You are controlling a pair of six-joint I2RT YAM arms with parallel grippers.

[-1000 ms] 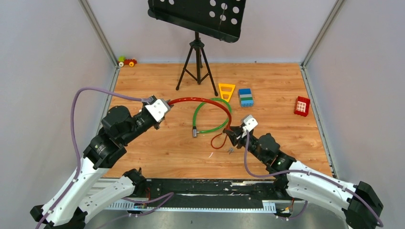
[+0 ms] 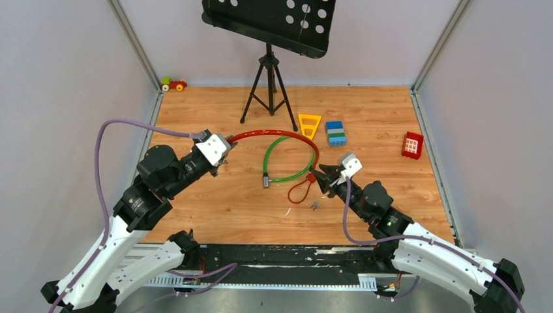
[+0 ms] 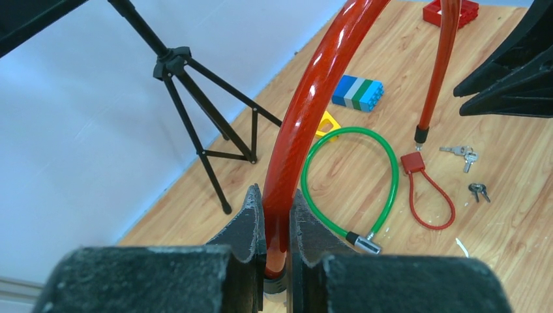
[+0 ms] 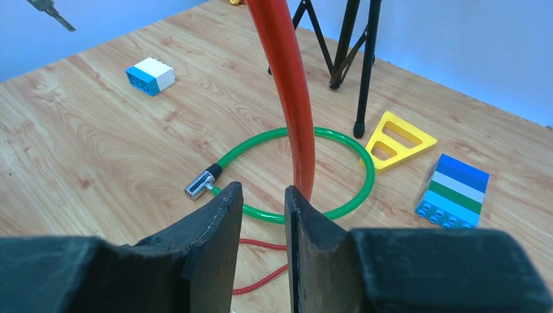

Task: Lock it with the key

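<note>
A long red cable lock point(image 2: 270, 132) arches across the middle in the top view. My left gripper is shut on it close to one black-collared end. The cable's other end point(image 3: 422, 135), black with a metal tip, hangs over the table beside my right gripper point(image 2: 315, 173). In the left wrist view the right fingers point(image 3: 505, 104) stand slightly apart, with nothing between them. Seen from the right wrist, the red cable point(image 4: 301, 140) passes behind the right finger. Keys lie on the table in two bunches, one point(image 3: 461, 154) farther back, the other point(image 3: 479, 191) nearer.
A green cable lock point(image 3: 392, 176) lies looped on the table near a small red lock point(image 3: 412, 162) with its own loop. Behind are a yellow triangle point(image 4: 398, 140), a brick block point(image 4: 453, 189) and a black stand point(image 2: 269, 85). The table's right side is mostly clear.
My right gripper has shifted to the right. The cable's hanging end has swung slightly right. My left arm has stayed almost still, shut on the cable.
</note>
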